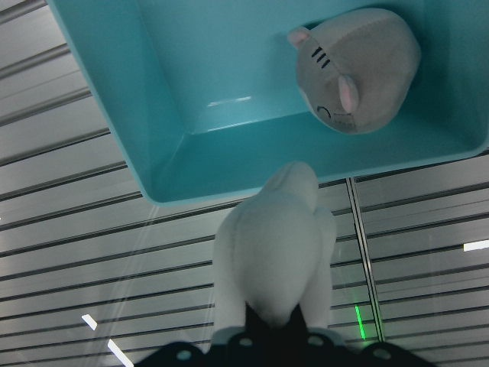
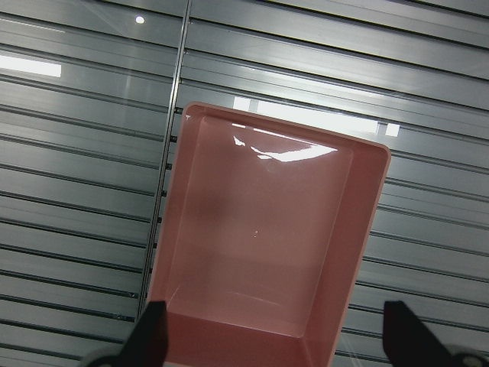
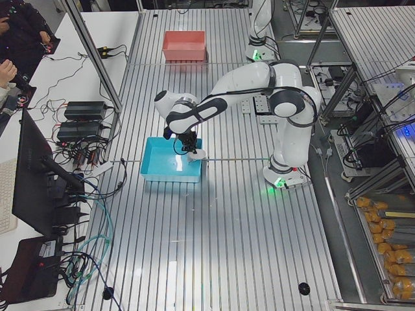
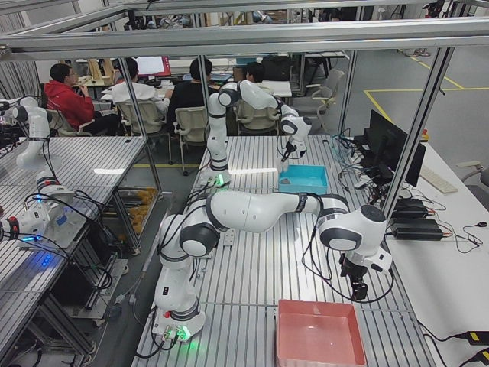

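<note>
A teal bin (image 3: pixel 162 165) stands on the slatted table, holding a grey plush animal (image 1: pixel 359 69) with pink ears. My left gripper (image 3: pixel 189 144) is over the bin's far-right part in the camera left view, shut on a white plush toy (image 1: pixel 271 252), which sits at the bin's edge in the left wrist view. My right gripper (image 4: pixel 357 279) hangs above the pink bin (image 2: pixel 252 229), which is empty; its two fingers stand wide apart in the right wrist view, with nothing between them.
Monitors (image 3: pixel 35 175), black boxes (image 3: pixel 84 111) and loose cables crowd the desk along the left side in the camera left view. The slatted table (image 3: pixel 233 233) is clear in front of the teal bin and between the two bins.
</note>
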